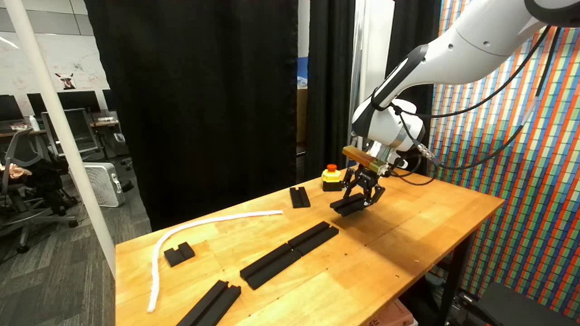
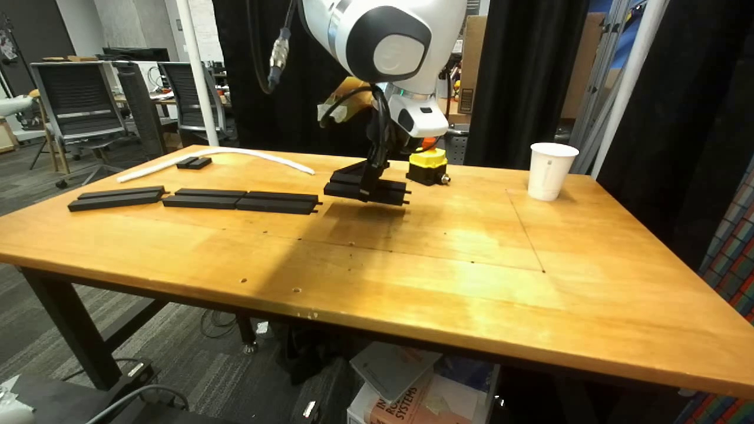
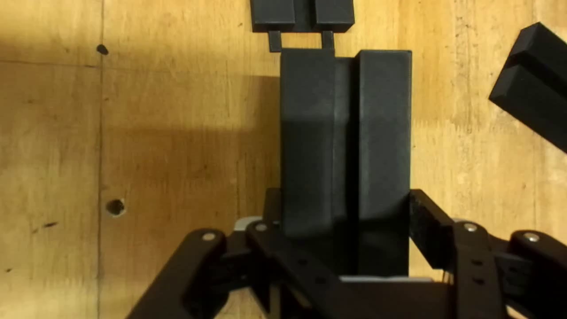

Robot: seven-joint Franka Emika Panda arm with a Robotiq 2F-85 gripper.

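My gripper is shut on a black grooved block (image 3: 384, 133), one finger against each long side. In exterior view 2 this block hangs a little above the table, two small pegs showing at its right end. Just beyond its far end in the wrist view lies another grooved piece (image 3: 333, 13), whose two pegs point toward the held block; a gap in height between them cannot be judged from above. That piece belongs to a joined pair of black blocks (image 1: 291, 252) on the table. Farther along lies a separate long black block (image 1: 210, 304).
A short black block (image 1: 299, 197) lies near the yellow box with a red button (image 1: 331, 178). Another small block (image 1: 179, 253) sits beside a curved white strip (image 1: 187, 226). A white paper cup (image 2: 551, 171) stands at the back. The table's front is clear.
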